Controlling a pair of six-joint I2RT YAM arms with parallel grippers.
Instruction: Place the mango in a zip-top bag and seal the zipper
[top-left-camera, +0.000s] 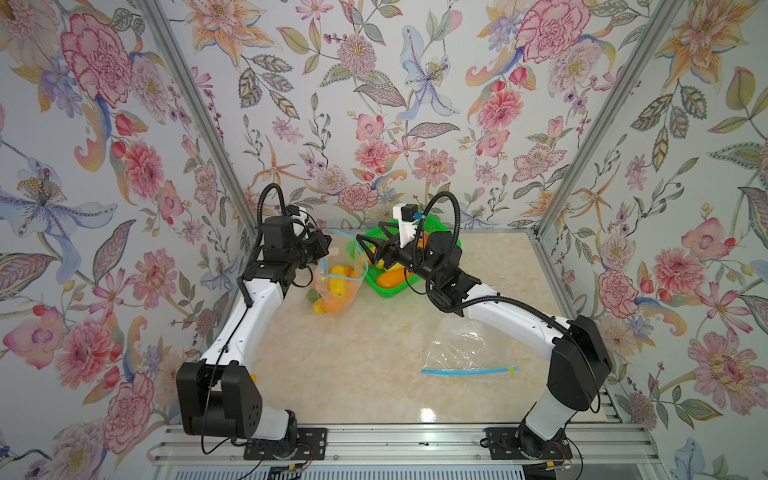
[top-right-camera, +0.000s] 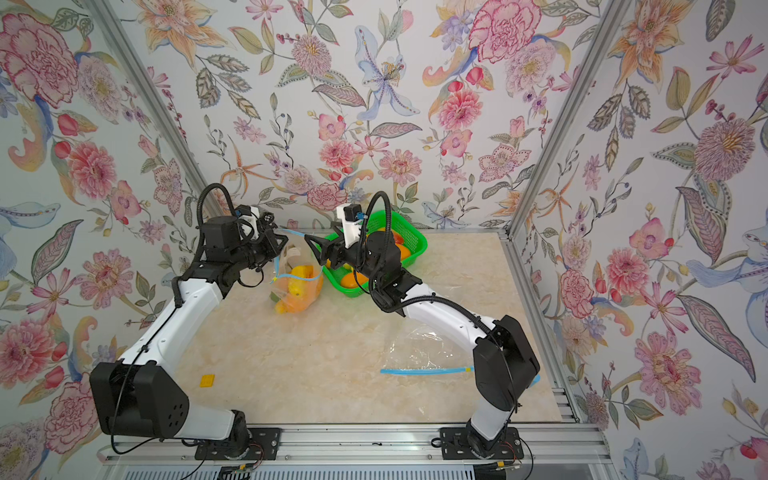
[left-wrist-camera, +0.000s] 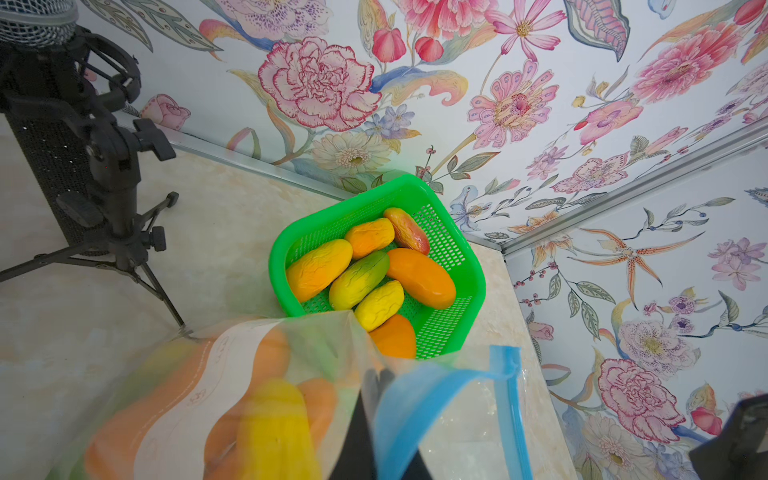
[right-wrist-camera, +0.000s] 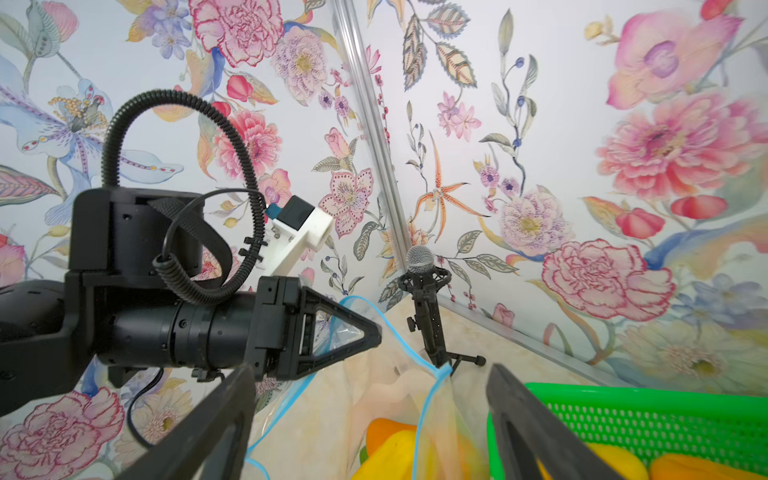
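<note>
A clear zip top bag (top-left-camera: 345, 301) with a blue zip edge stands at the back left of the table. Inside it are several fruits, among them a yellow mango (left-wrist-camera: 277, 436), blurred by the plastic. My left gripper is shut on the bag's blue rim, at the side away from the basket. The bag's mouth gapes, its blue edge spreading to a corner (right-wrist-camera: 440, 372). My right gripper (top-left-camera: 365, 249) is open beside the mouth, on the basket side. Its blurred fingers (right-wrist-camera: 524, 428) frame the bag, with no visible grip on it.
Right of the bag, partly under my right arm, is a green basket (left-wrist-camera: 473, 300) of mangoes. A microphone stand (right-wrist-camera: 428, 312) rises behind the bag. An empty clear bag (top-left-camera: 456, 348) lies flat at the front right; the front middle is clear.
</note>
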